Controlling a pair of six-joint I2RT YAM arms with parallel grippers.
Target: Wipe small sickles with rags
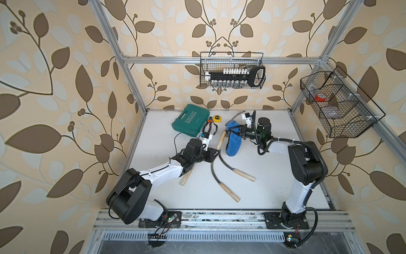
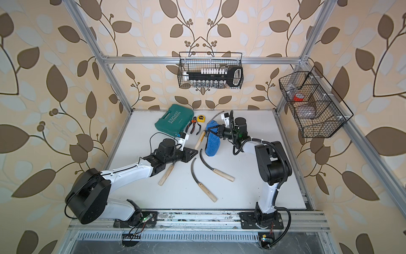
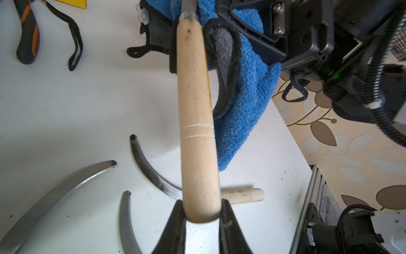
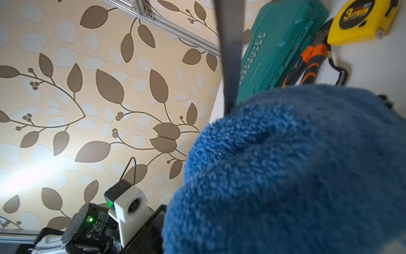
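The wooden handle (image 3: 196,105) of one sickle lies between the fingertips of my left gripper, which is part open around its butt end. That sickle's thin curved blade (image 4: 231,50) rises past the blue rag (image 4: 262,182). Bunched around the blade near the handle's top, the rag hangs from my right gripper (image 1: 229,128), which is shut on it; the cloth hides its fingertips in the right wrist view. Two other sickles, with handles (image 1: 244,174), rest at the table's front middle. Another sickle's handle (image 1: 185,177) shows partly under my left arm.
At the back left stand a green case (image 1: 191,119), orange-and-black pliers (image 1: 208,124) and a yellow tape measure (image 1: 217,118). Wire baskets (image 1: 232,78) hang on the back and right sides, above the table. The table's right part (image 1: 270,182) is clear.
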